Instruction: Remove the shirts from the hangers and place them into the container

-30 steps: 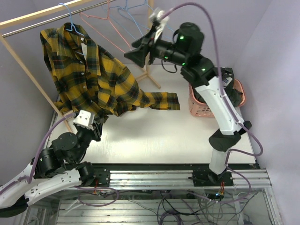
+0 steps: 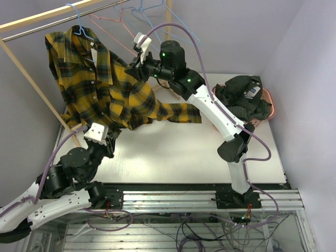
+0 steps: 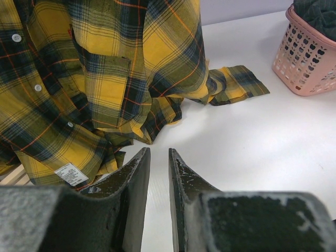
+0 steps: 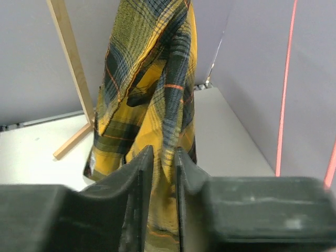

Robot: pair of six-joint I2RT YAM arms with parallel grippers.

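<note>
A yellow-and-green plaid shirt (image 2: 79,84) hangs on a blue hanger (image 2: 80,29) from the rail, its sleeve trailing right. My right gripper (image 2: 135,72) is at the shirt's upper right side; in the right wrist view its fingertips (image 4: 144,163) stand slightly apart around a strip of yellow plaid fabric (image 4: 163,126); whether they grip it is unclear. My left gripper (image 2: 109,144) is low, below the shirt; in the left wrist view its fingers are a little apart with nothing between them, and the shirt (image 3: 110,79) lies beyond.
Empty red and blue hangers (image 2: 115,19) hang right of the shirt. A wooden rack post (image 2: 26,73) stands left. A pink basket (image 3: 299,63) with dark clothes is at the back right. The white table (image 2: 168,152) is clear in the middle.
My right gripper has moved down and left from beside the hangers onto the shirt's right side. The left arm has hardly moved.
</note>
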